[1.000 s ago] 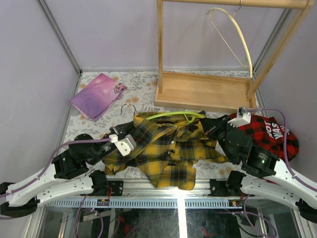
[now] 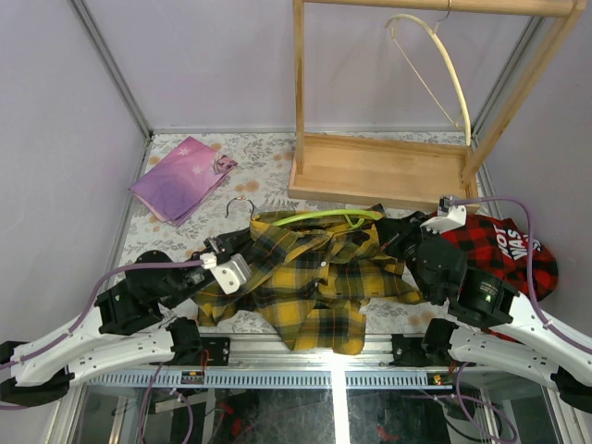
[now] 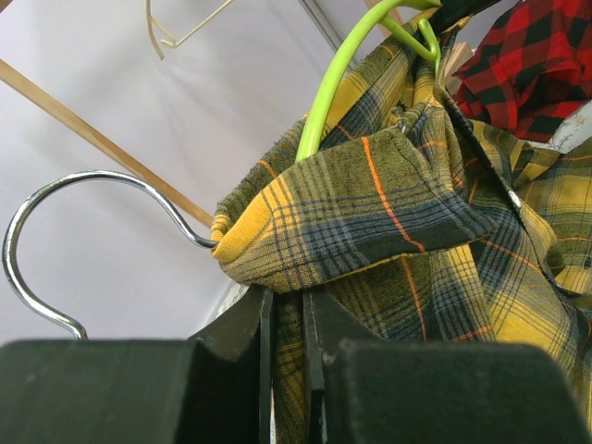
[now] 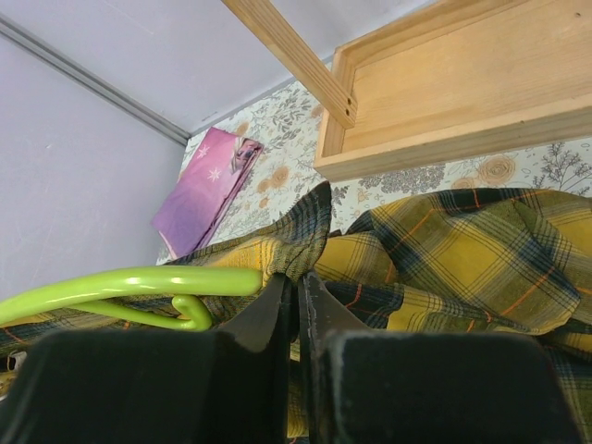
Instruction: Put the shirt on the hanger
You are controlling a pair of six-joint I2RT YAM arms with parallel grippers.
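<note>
The yellow and navy plaid shirt (image 2: 319, 277) hangs between both arms over the table. A green hanger (image 2: 324, 215) runs along its top; the metal hook (image 3: 92, 176) sticks out past the collar on the left. My left gripper is shut on shirt fabric just below the collar, beside the hook. On the other side, my right gripper is shut on the shirt's shoulder, right at the end of the green hanger arm (image 4: 213, 280). That arm's inner curl lies bare above the cloth. Fabric hides the hanger's left half.
Behind the shirt stands a wooden rack (image 2: 384, 166) with a cream hanger (image 2: 444, 55) on its bar. A folded purple cloth (image 2: 183, 180) lies at the back left. Red and black plaid cloth (image 2: 509, 259) lies at the right, near my right arm.
My left gripper has shifted very slightly, and the metal hook has moved a touch lower beside it. The right arm has shifted slightly too.
</note>
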